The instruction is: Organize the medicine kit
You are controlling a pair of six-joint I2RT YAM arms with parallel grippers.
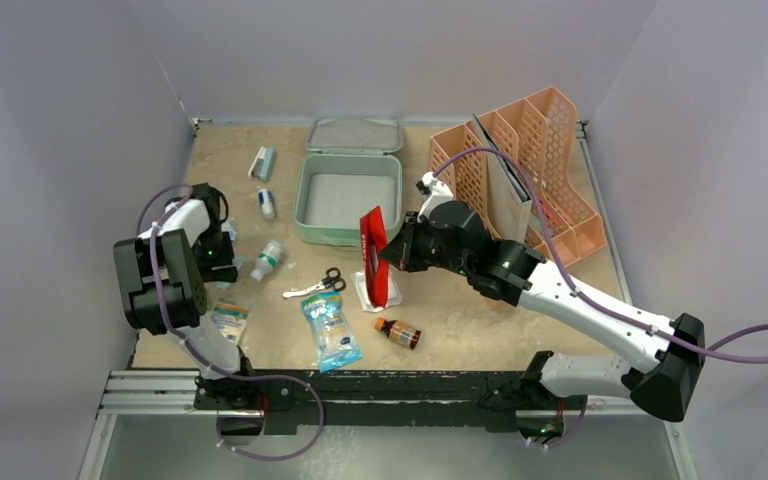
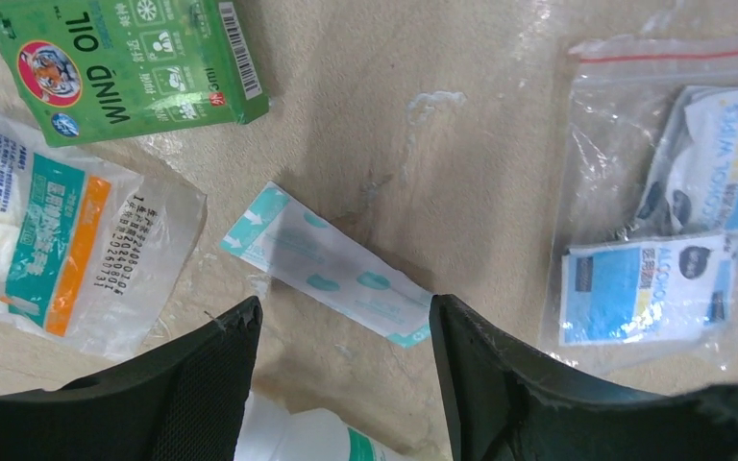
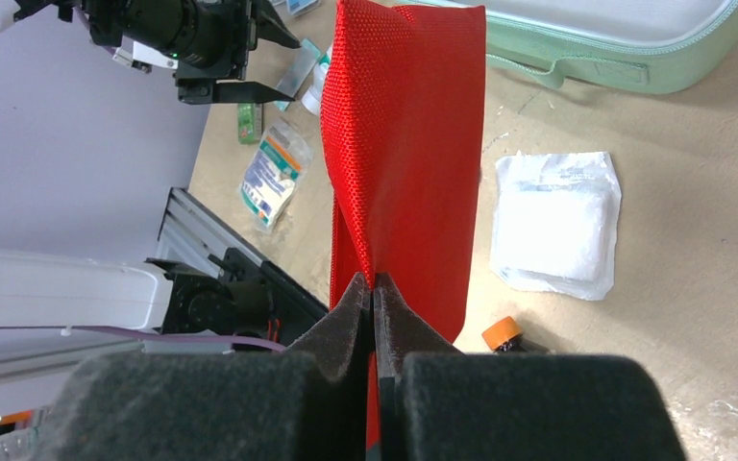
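My left gripper is open just above a flat white bandage strip point(image 2: 327, 264). Around it lie a green box point(image 2: 135, 67), a clear packet point(image 2: 77, 230), a zip bag point(image 2: 653, 288) and a white bottle point(image 2: 303, 432). My right gripper is shut on a red pouch point(image 3: 408, 144), raised beside a white gauze pad point(image 3: 553, 221). The green kit case point(image 1: 348, 200) is open at the back centre.
An orange organizer point(image 1: 570, 220) stands back right. Scissors point(image 1: 330, 280), a blue packet point(image 1: 330, 330) and a brown bottle point(image 1: 398, 333) lie at the front. The front right is clear.
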